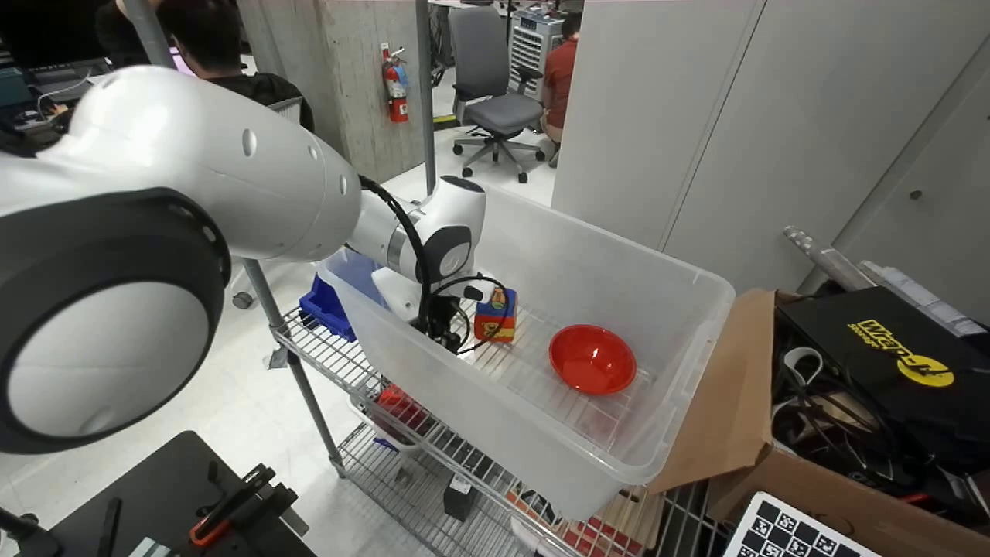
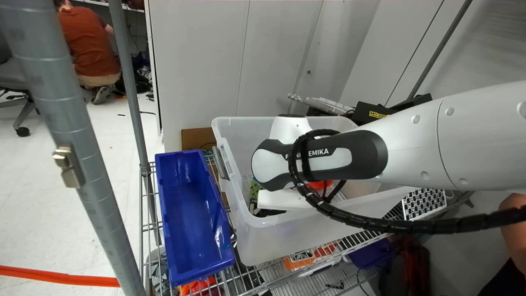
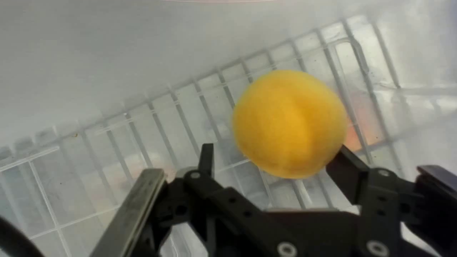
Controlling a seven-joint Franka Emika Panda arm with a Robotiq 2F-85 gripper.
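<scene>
A yellow round object [image 3: 291,124], like a ball, shows in the wrist view on the floor of the clear bin, just past the fingertips and nearer the right finger. My gripper is open, its black fingers [image 3: 206,159] well apart; the right fingertip overlaps the ball's lower edge in view, and whether they touch I cannot tell. No grip on the ball shows. In exterior view 1 the hand is low in the left end of the bin [image 1: 682,269], and the ball is hidden there.
A red bowl [image 1: 592,359] and a blue, red and yellow box [image 1: 496,316] stand in the bin, the box close to the hand. High clear walls surround the arm. Outside, a blue tray [image 2: 190,217] sits beside the bin. Bare floor lies around the bowl.
</scene>
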